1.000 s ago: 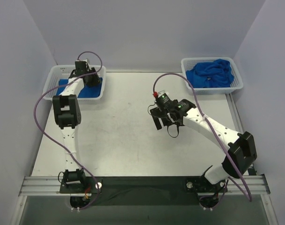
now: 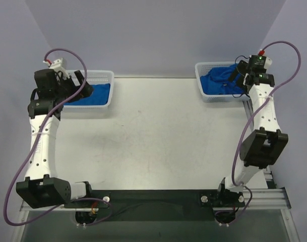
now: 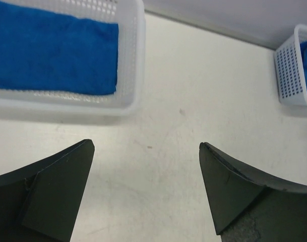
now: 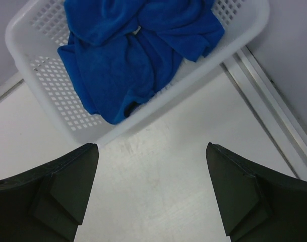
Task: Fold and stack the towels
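A folded blue towel (image 3: 52,50) lies flat in the left white basket (image 3: 135,55); my left arm hides part of it from above. Close by the basket's left part is my left gripper (image 2: 81,84), open and empty, with bare table between its fingers in its wrist view. Crumpled blue cloth (image 4: 128,55) fills much of the right white basket (image 4: 47,103). Over that basket in the top view, my right gripper (image 2: 236,78) stands open. Only bare white table shows between its fingertips in the right wrist view.
The white table (image 2: 148,136) is clear between the baskets. A grey wall (image 2: 153,40) rises right behind them. Metal rails (image 4: 274,106) run along the table's right side.
My left gripper has risen out of the left basket and drawn left, toward the near side. The right gripper has swung from mid-table back and right, over the right basket.
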